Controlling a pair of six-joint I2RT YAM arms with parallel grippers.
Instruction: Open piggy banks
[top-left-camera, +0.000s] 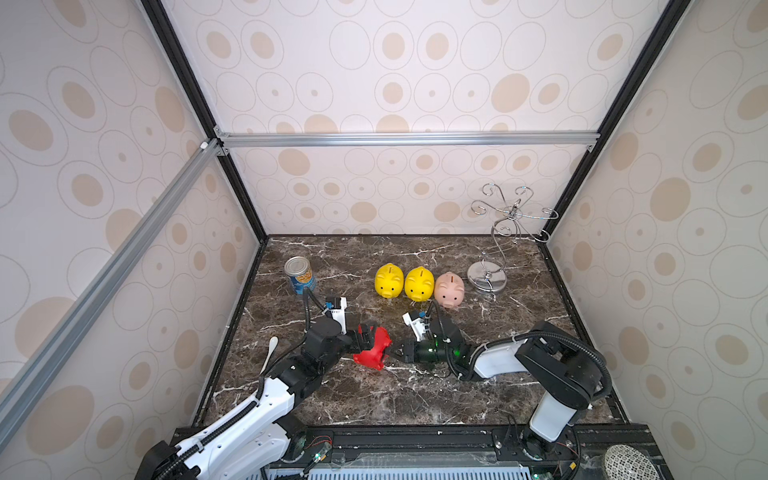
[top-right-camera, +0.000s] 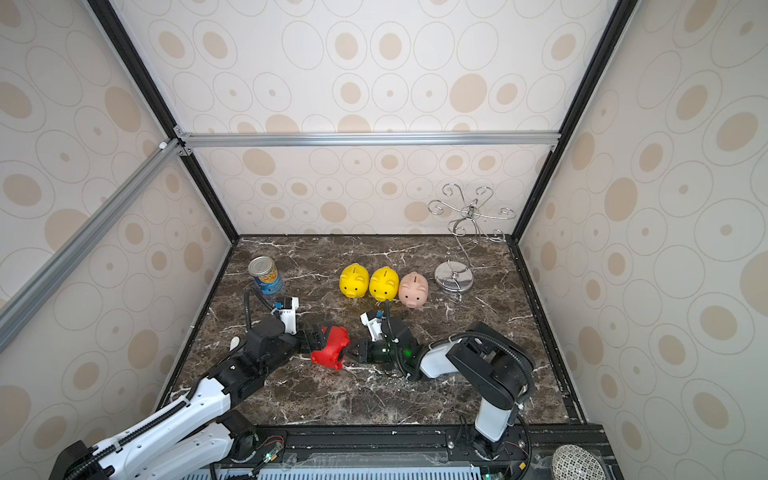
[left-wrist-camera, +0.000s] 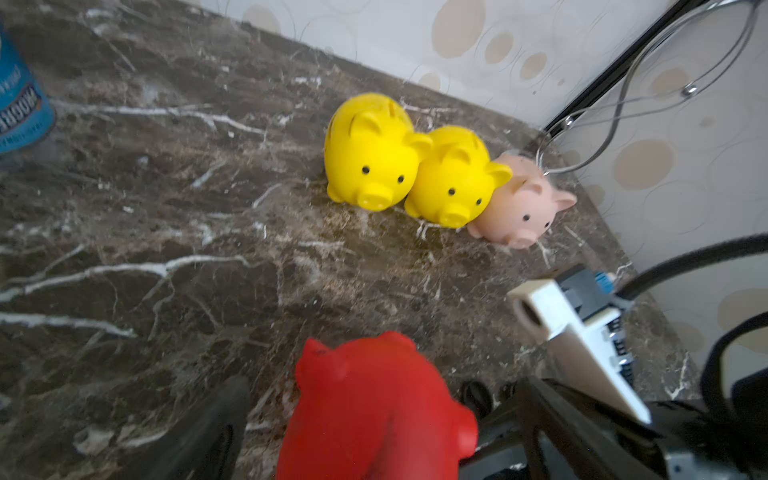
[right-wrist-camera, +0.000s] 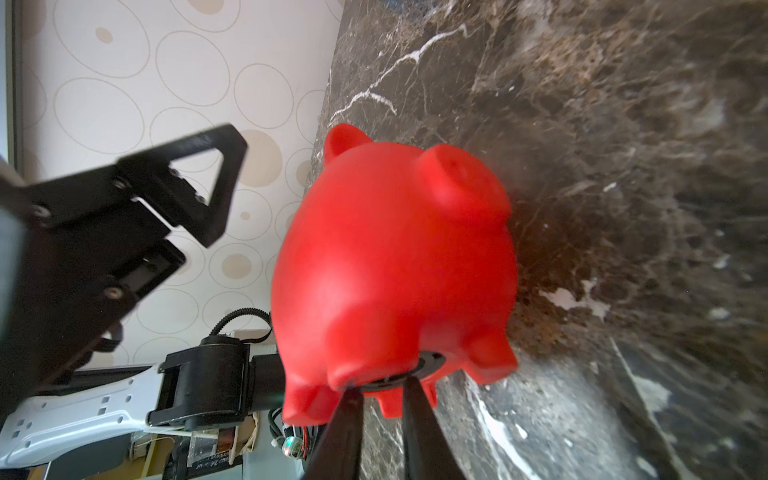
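Note:
A red piggy bank (top-left-camera: 373, 352) lies on its side at the front middle, its dark bottom plug partly visible in the right wrist view. My left gripper (top-left-camera: 361, 337) is open around its left end, fingers either side in the left wrist view. My right gripper has its fingertips close together at the plug (right-wrist-camera: 432, 360); whether they grip it cannot be told. Two yellow piggy banks (top-left-camera: 389, 281) (top-left-camera: 419, 284) and a pink one (top-left-camera: 449, 291) stand upright in a row behind.
A blue can (top-left-camera: 301, 276) stands at the back left, a white spoon (top-left-camera: 269, 356) at the left. A chrome stand (top-left-camera: 487, 277) with curled arms occupies the back right. The back middle-left is clear.

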